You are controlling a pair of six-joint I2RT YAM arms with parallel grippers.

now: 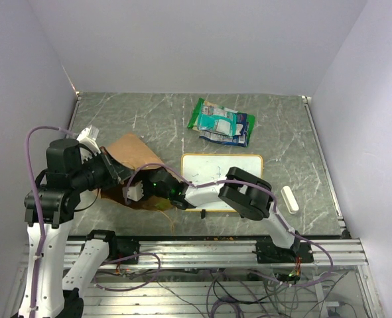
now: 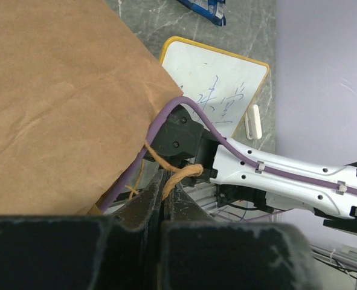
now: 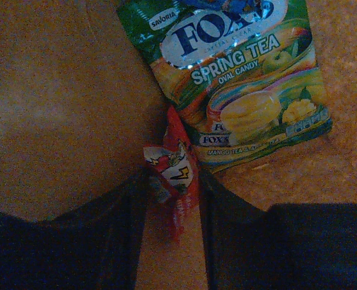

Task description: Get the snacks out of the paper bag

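Observation:
The paper bag (image 1: 131,147) lies on its side at the left. My left gripper (image 1: 121,171) is shut on its twisted handle (image 2: 181,176) at the mouth. My right gripper is inside the bag, hidden in the top view. Its fingers are part open around a red snack packet (image 3: 177,138); whether they grip it is unclear. A green Fox's Spring Tea candy bag (image 3: 238,72) lies just beyond, with something blue at its top edge.
Several snack packets (image 1: 217,119) lie stacked at the back middle. A whiteboard (image 1: 253,162) lies under the right arm, a white oblong object (image 1: 290,199) to its right. The back right floor is clear.

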